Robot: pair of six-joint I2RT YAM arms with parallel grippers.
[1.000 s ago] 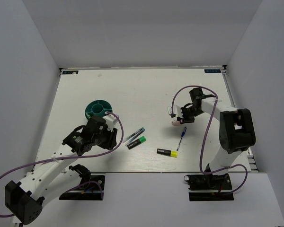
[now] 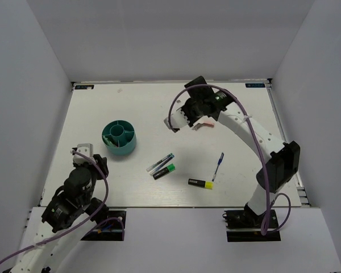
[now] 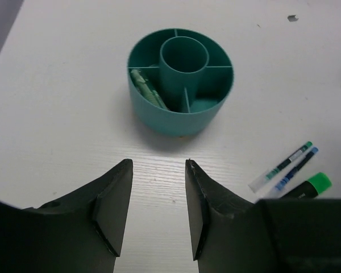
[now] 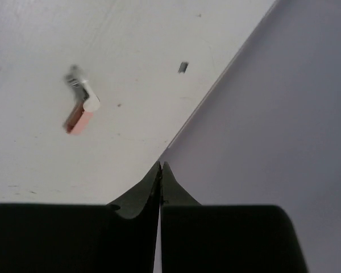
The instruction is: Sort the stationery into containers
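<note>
A teal round holder stands left of the table's middle, a pale green item leaning in one compartment. My left gripper is open and empty in front of it. My right gripper is shut, nothing between its fingers. The pink and white stapler-like item shows small and blurred, apart from those fingers; whether it touches the table I cannot tell. Two slim pens lie beside a green-capped highlighter. Farther right are a yellow-capped highlighter and a blue pen.
Bare white table surrounds the holder's back and right side. A tall grey wall rises beyond the table edge in the right wrist view. Both arms carry looping purple cables.
The pink and white item was at the right gripper and is now away from its fingers, farther back. The right gripper has swung left and back; the left has moved left, bringing the holder into view.
</note>
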